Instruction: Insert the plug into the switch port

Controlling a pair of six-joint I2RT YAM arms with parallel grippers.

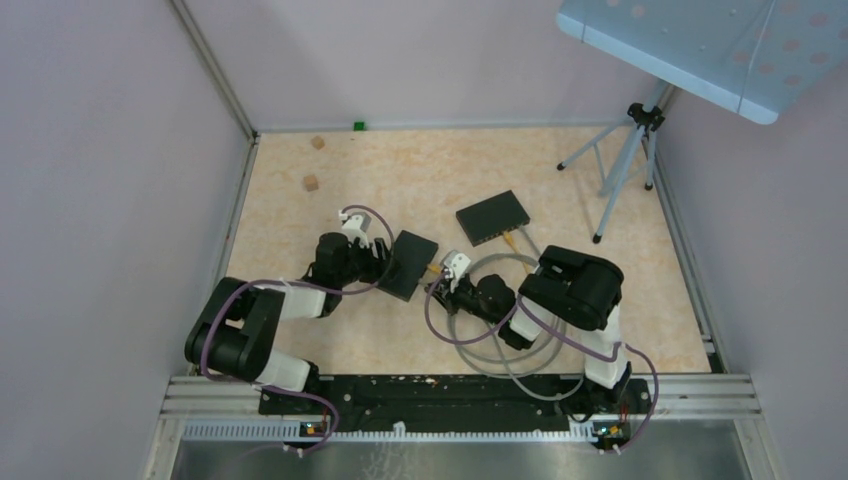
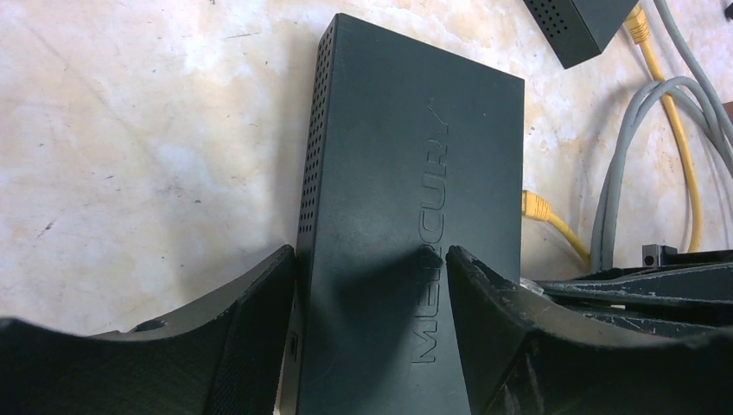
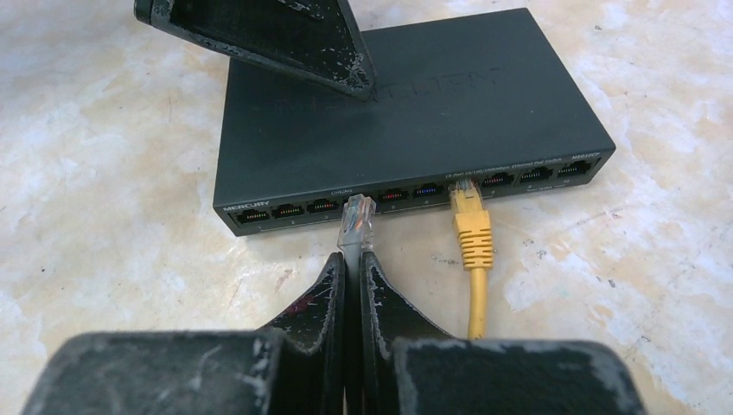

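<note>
A black switch (image 1: 410, 255) lies under my left gripper, whose fingers are shut on its body, as the left wrist view shows. In the right wrist view the same switch (image 3: 415, 104) shows its row of ports. My right gripper is shut on the grey cable of a clear plug (image 3: 356, 220), whose tip is at the port row, left of a yellow plug (image 3: 471, 225) that sits in a port. Whether the clear plug's tip is inside a port I cannot tell.
A second black switch (image 1: 492, 215) lies to the back right with cables attached. Coils of grey cable (image 1: 505, 367) lie under the right arm. A tripod (image 1: 610, 205) stands at the back right. The back left is mostly clear, with two small blocks (image 1: 311, 183).
</note>
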